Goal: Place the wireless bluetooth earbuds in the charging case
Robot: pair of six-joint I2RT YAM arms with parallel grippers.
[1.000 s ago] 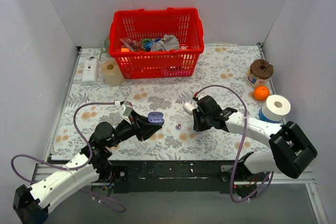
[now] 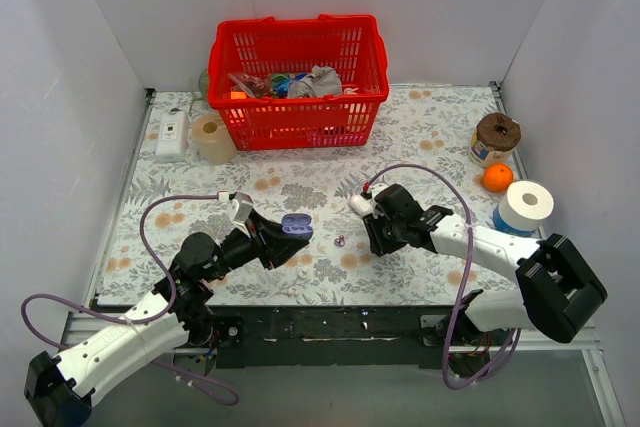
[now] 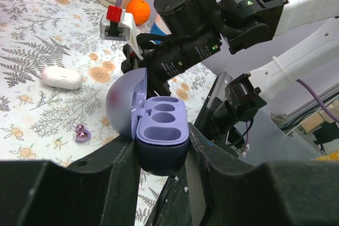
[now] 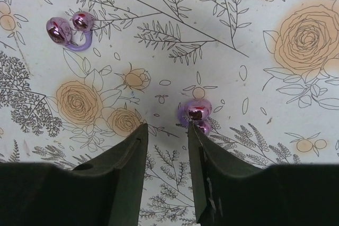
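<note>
A purple charging case (image 3: 161, 120) with its lid flipped up is held by my left gripper, shut on its lower part above the table. Its several hollows look empty in the left wrist view. One purple earbud with shiny pink ends (image 4: 197, 114) lies on the cloth, close by the right fingertip of my right gripper. That gripper is open, pointing down, with bare cloth showing between its fingers. Farther to the upper left in the right wrist view lies the other earbud (image 4: 69, 33), also seen as a single earbud (image 2: 339, 241) in the top view.
A white rounded object (image 3: 62, 78) lies on the cloth near the right gripper. The red basket (image 2: 300, 127) stands at the back; an orange (image 2: 497, 178), a tape roll (image 2: 523, 207) and a can (image 2: 494, 139) stand at the right. Front-centre cloth is clear.
The right arm has shifted slightly in the top view, its gripper staying near the white object. My left arm and the case look unmoved.
</note>
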